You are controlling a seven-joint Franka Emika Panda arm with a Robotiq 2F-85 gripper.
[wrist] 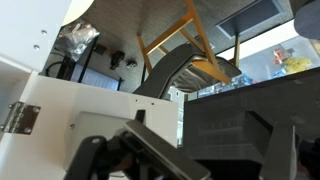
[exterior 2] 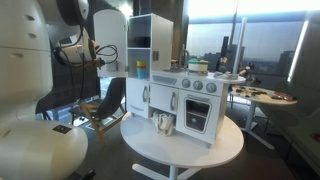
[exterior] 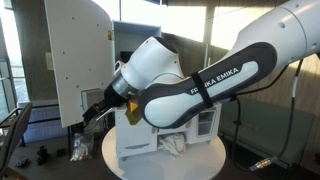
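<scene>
A white toy kitchen (exterior 2: 168, 100) stands on a round white table (exterior 2: 215, 152), with a tall cabinet on its left side. The cabinet's white door (exterior: 78, 60) is swung wide open in exterior view 1. My gripper (exterior: 93, 112) is low beside this door's free-standing panel; whether it touches the door cannot be told. In the wrist view the gripper is open, its dark fingers spread. The white door panel (wrist: 25, 75) with a metal hinge (wrist: 20, 118) fills that view's left side. Nothing held shows between the fingers.
A white cloth bag (exterior 2: 163, 123) sits at the toy kitchen's front. Pots (exterior 2: 197, 62) stand on its top. A wooden-framed chair (wrist: 190, 45) and a clear plastic bag (wrist: 78, 38) are on the floor below. Another table (exterior 2: 262, 96) is behind.
</scene>
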